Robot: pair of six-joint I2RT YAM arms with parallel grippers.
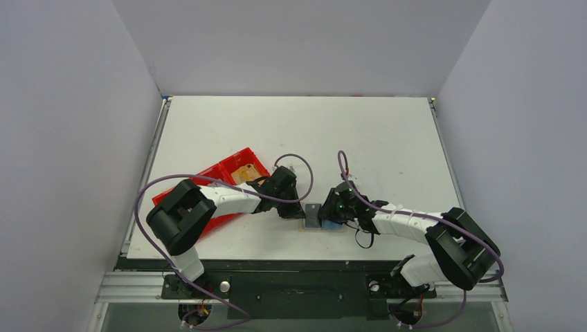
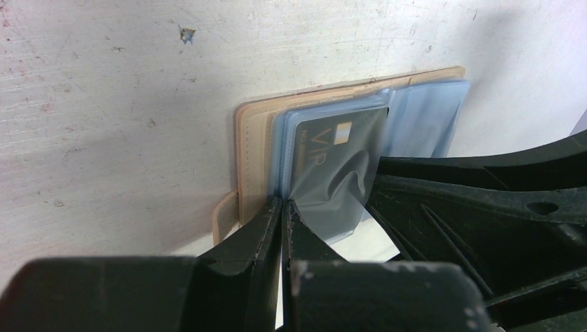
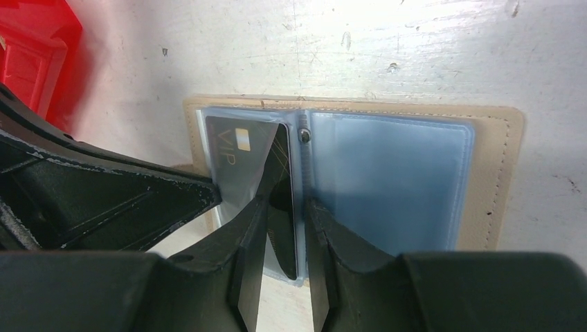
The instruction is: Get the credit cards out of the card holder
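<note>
The card holder lies open on the table, with a tan cover [image 3: 502, 187] and clear bluish sleeves [image 3: 387, 173]. A dark VIP card [image 3: 239, 155] is in its left sleeve; the plastic over it is creased, and a dark strip shows along the side by the spine. My right gripper is part open there, one finger over the card's inner side and the other just past the spine. At the sleeve's outer left edge, my left gripper is shut with its tips down on the holder. Whether thin plastic is pinched there is hidden.
A red divided bin [image 1: 221, 169] stands to the left, partly under the left arm, with a tan item [image 1: 246, 173] inside. Both grippers are close together over the holder. The back and right of the table are clear.
</note>
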